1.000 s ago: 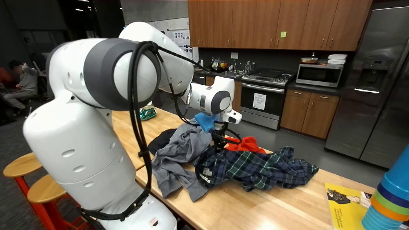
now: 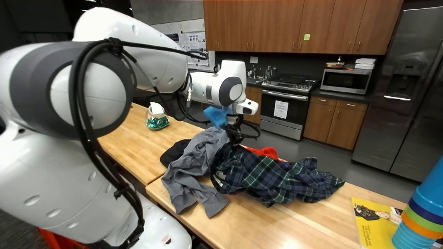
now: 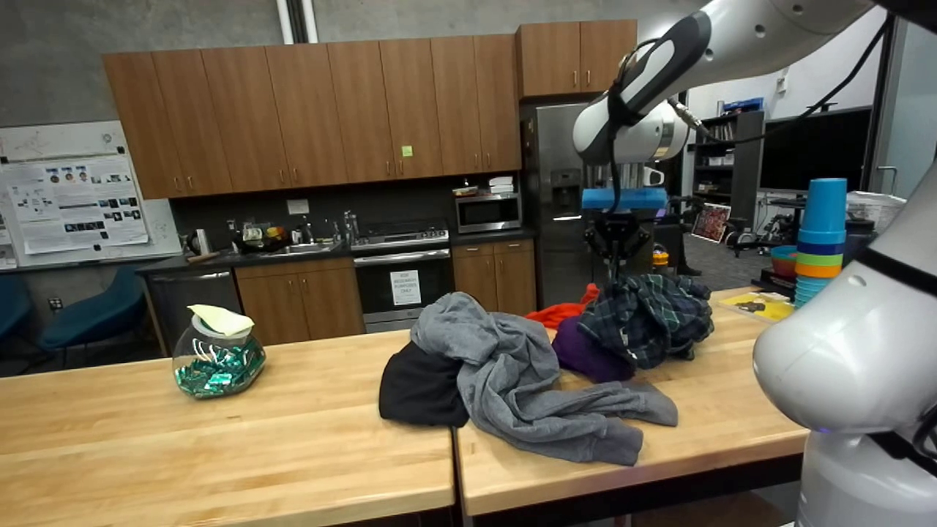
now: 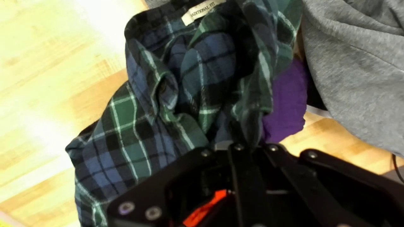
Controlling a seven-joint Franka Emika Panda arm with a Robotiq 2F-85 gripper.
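Note:
A dark green and navy plaid shirt (image 2: 274,176) lies bunched across the table, its collar end raised toward my gripper (image 2: 235,143). Close up in the wrist view, the gripper is shut with a fold of the plaid shirt (image 4: 151,132) at its fingertips. Part of the shirt (image 3: 654,316) still rests on the wood in the second exterior view. A grey sweatshirt (image 3: 527,386) lies beside it, partly over a black garment (image 3: 422,386). Purple cloth (image 4: 288,102) shows next to the shirt's edge.
Behind the shirt lies red cloth (image 2: 265,153). A glass jar (image 3: 219,360) of green-wrapped items stands on the far table. A yellow booklet (image 2: 373,226) and stacked cups (image 2: 421,215) occupy the other end. Bare wood lies in front of the shirt.
My gripper has risen and shifted slightly left, drawing the shirt's collar end up with it. The arm's elbow has swung back as the gripper rose. The red cloth is now more covered.

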